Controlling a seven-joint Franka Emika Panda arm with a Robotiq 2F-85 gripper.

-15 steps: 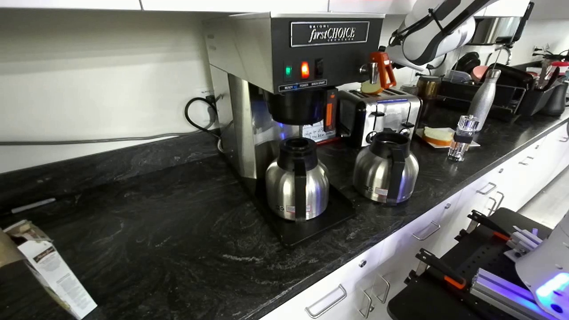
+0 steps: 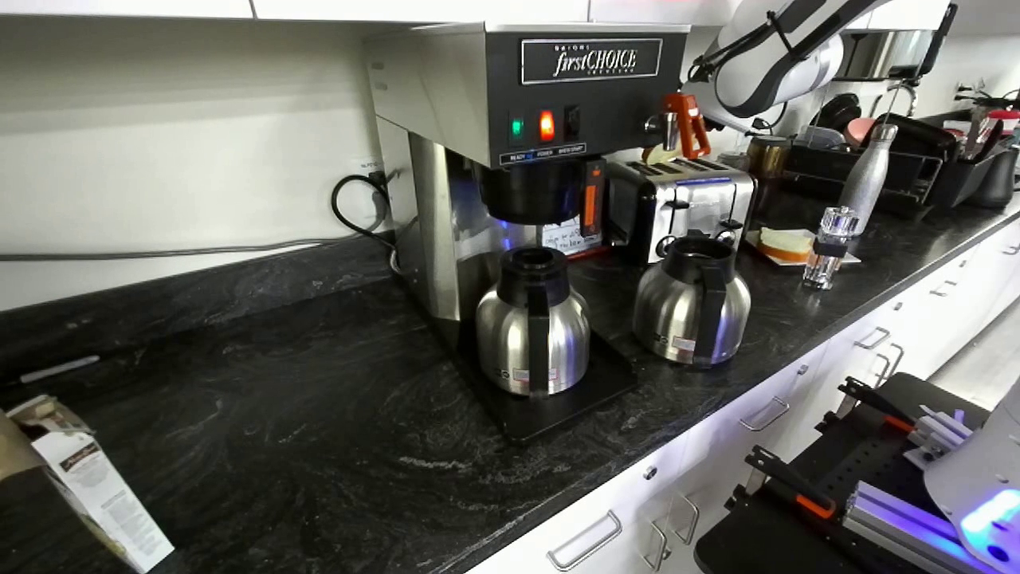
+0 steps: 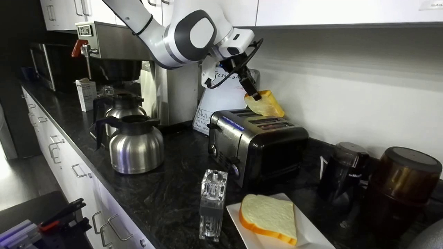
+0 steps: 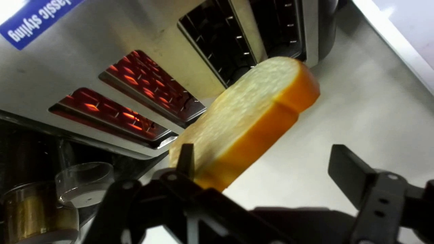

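Note:
A slice of bread [image 3: 265,104] with an orange crust sits tilted at the back of the toaster's top, above its rear slots. My gripper [image 3: 256,99] is right at the slice in the second exterior view. In the wrist view my gripper stands open; the slice [image 4: 240,118] lies beyond the left finger [image 4: 186,161], its near end partly hidden by it. The right finger [image 4: 350,175] is well clear of the bread. Inside two slots of the steel toaster [image 4: 134,24] a red glow shows; the other two slots are dark.
A second slice [image 3: 268,213] lies on a white plate [image 3: 313,236] before the toaster, near a clear grinder [image 3: 213,205]. Steel carafes [image 2: 693,301] and a coffee maker [image 2: 435,86] stand beside the toaster. Wall and upper cabinets [image 3: 349,12] hem the arm in.
In the first exterior view the arm has shifted slightly to the left. The bread slice above the toaster has also shifted slightly left and changed its tilt.

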